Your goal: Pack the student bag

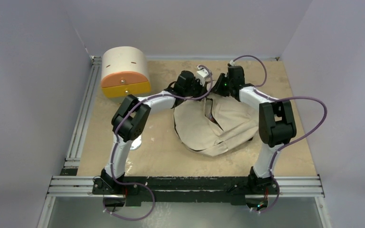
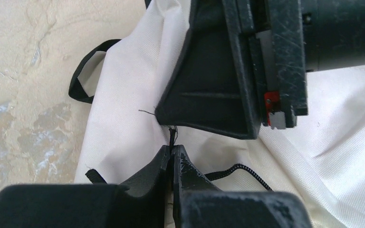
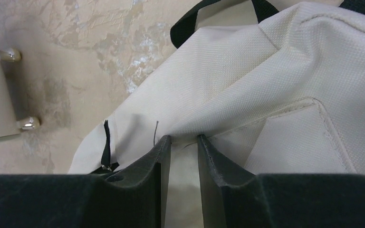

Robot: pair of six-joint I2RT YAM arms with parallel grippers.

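A cream fabric bag (image 1: 195, 123) lies flat in the middle-right of the table, a dark-edged slit opening (image 1: 211, 114) down its upper middle. My left gripper is shut at the bag's top end, at a thin black cord (image 2: 237, 168); the cord seems to pass into its fingertips. My right gripper is part open, its fingertips pressed at a fold of the cream cloth; whether cloth is between them is unclear. A black strap (image 3: 185, 26) loops out behind the bag.
A rounded cabinet (image 1: 123, 66) with orange and yellow fronts stands at the back left. The table's front left (image 1: 100, 152) is mostly clear, apart from a white object (image 1: 136, 143) partly under the left arm. The two grippers are close together.
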